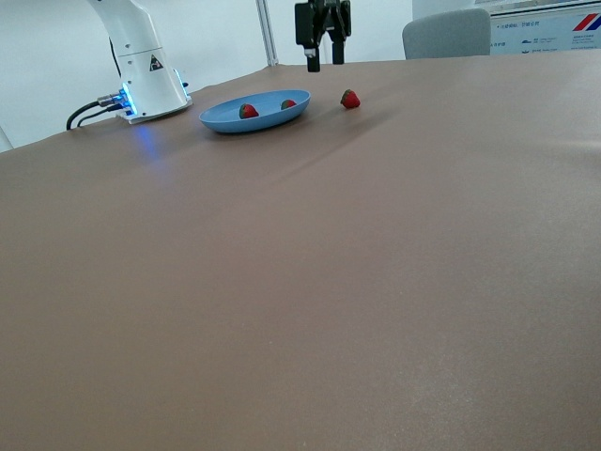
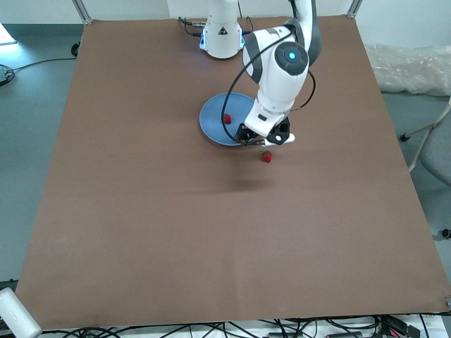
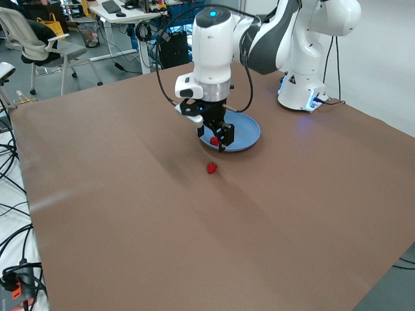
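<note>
A blue plate (image 1: 225, 120) rests on the brown table with two strawberries on it, one (image 1: 249, 112) toward the front and another (image 1: 288, 105) behind it. A lone strawberry (image 1: 349, 100) lies on the table just off the plate, also in the left view (image 2: 266, 157) and right view (image 3: 211, 168). My gripper (image 1: 325, 61) hangs in the air above and between the plate's edge and the lone strawberry, fingers pointing down, apart, with nothing visible between them. In the left view the arm hides part of the plate.
The brown table (image 2: 225, 232) is otherwise clear. The arm's white base (image 2: 220, 35) stands at the back. A grey chair (image 1: 446, 38) is beyond the table edge; cables lie along the near edge.
</note>
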